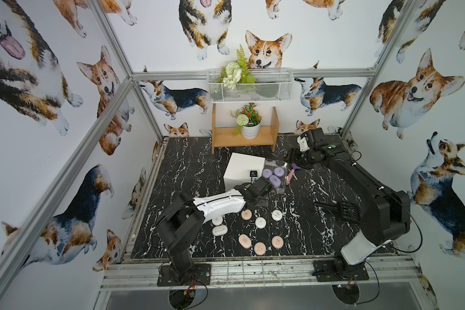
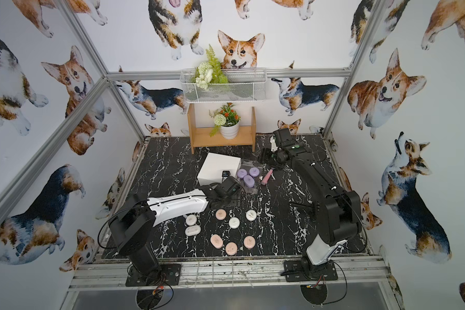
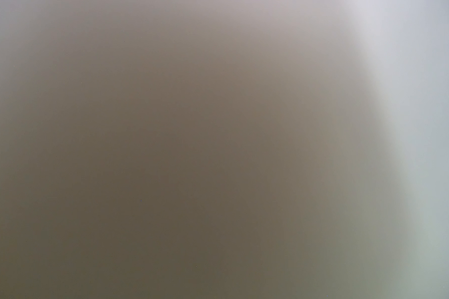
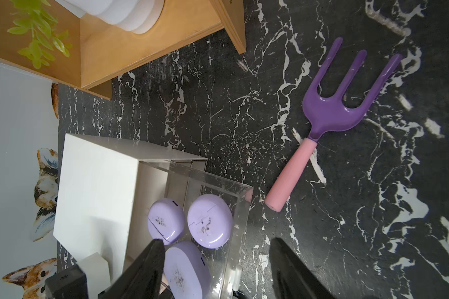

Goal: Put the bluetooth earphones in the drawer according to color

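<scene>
A white drawer box [image 1: 242,166] has a clear drawer [image 1: 281,187] pulled out on its right, holding three purple earphone cases [image 4: 209,220]. My left gripper [image 1: 258,195] is low at the box's front; its wrist view is a close blur, and I cannot see its fingers clearly. Several pink cases [image 1: 259,248] and white cases [image 1: 260,222] lie on the black table in front. My right gripper hangs open above the drawer's right end, nothing between its fingers.
A purple fork with pink handle [image 4: 294,164] lies right of the drawer. Behind stands a wooden shelf [image 1: 227,138] with a potted plant, below a wire basket [image 1: 273,93]. A black slotted object [image 1: 346,211] lies at the right.
</scene>
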